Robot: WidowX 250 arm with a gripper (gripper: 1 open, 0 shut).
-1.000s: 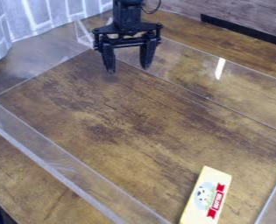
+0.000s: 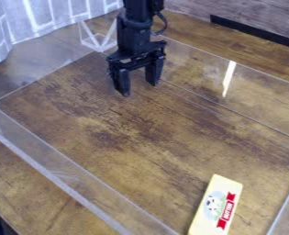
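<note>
The black gripper [image 2: 139,77] hangs at the top middle of the camera view, part open, its two fingers pointing down with nothing visible between them. It is over bare wooden board at the back of a clear-walled area. A pale yellow box [image 2: 214,207] with a red and white label lies at the front right, well away from the gripper.
Clear plastic walls [image 2: 73,174] border the wooden floor [image 2: 122,147] on the sides and back. A white curtain [image 2: 18,23] hangs at the back left. The middle of the floor is clear.
The gripper has turned and moved downward in the view, toward the camera, with its fingertips now lower. The yellow box has not moved.
</note>
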